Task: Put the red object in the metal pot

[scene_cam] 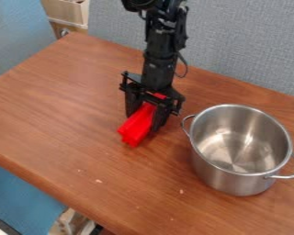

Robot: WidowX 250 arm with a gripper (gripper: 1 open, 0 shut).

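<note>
The red object point(136, 127) is a small block-like piece, slanted, its lower left end sticking out from under my gripper. Its upper part is hidden by the black fingers. My gripper point(150, 110) points down over the red object, near the middle of the table, with black finger parts around its upper end. How tightly the fingers stand against it does not show, nor whether its lower end touches the table. To the right is the metal pot point(213, 163), upright, silver, with two loop handles. Its inside looks empty.
The brown wooden table point(63, 110) is clear on the left and in front. Its near left edge runs diagonally to the bottom. A grey wall point(242, 46) rises behind. The pot's left handle point(186, 125) is close to my gripper's right side.
</note>
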